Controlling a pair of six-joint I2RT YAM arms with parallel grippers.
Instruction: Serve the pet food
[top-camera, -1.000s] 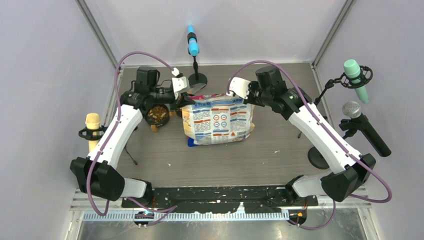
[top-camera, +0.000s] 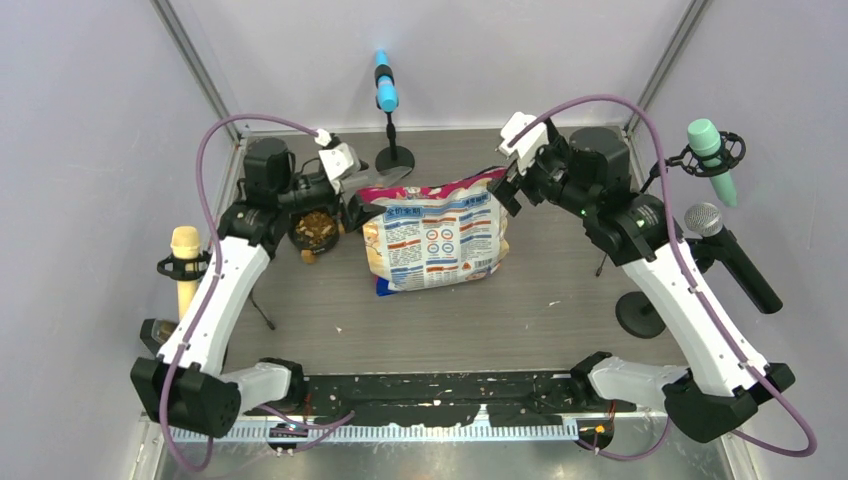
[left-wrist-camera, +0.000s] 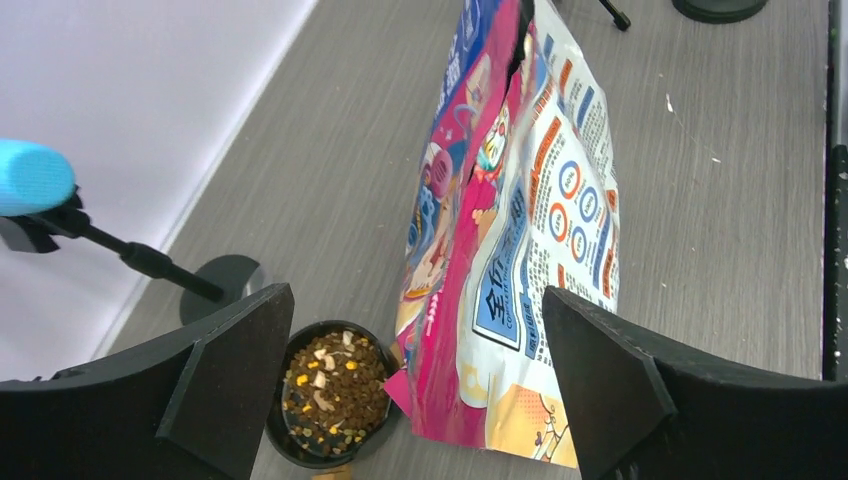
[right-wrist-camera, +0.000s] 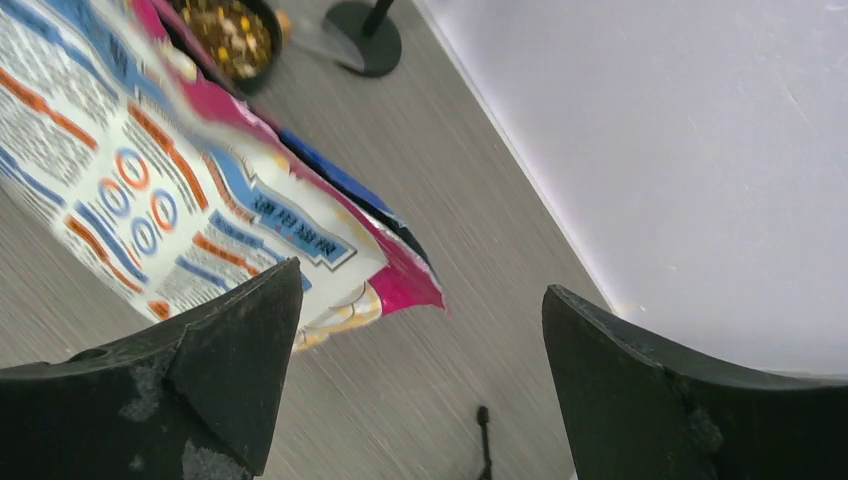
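A pet food bag (top-camera: 436, 240), white-backed with a pink top edge, lies in the middle of the table; its top runs between my grippers. My left gripper (top-camera: 362, 208) is open at the bag's upper left end, nothing held. My right gripper (top-camera: 503, 195) is open just off the upper right corner, where the left wrist view shows the bag's long pink edge (left-wrist-camera: 450, 360). A black bowl of brown kibble with pale and yellow bits (left-wrist-camera: 335, 400) sits left of the bag. A clear, scoop-like piece (top-camera: 392, 176) lies near the bag's top left, partly hidden.
A stand with a blue cylinder (top-camera: 386, 92) stands at the back. Microphone stands (top-camera: 638, 316) are at the right, and a yellow one (top-camera: 185, 242) at the left. The front of the table (top-camera: 430, 330) is clear.
My right gripper has risen away from the bag's top right, moving up and right. The left arm has moved slightly left. The bag looks nearly unchanged.
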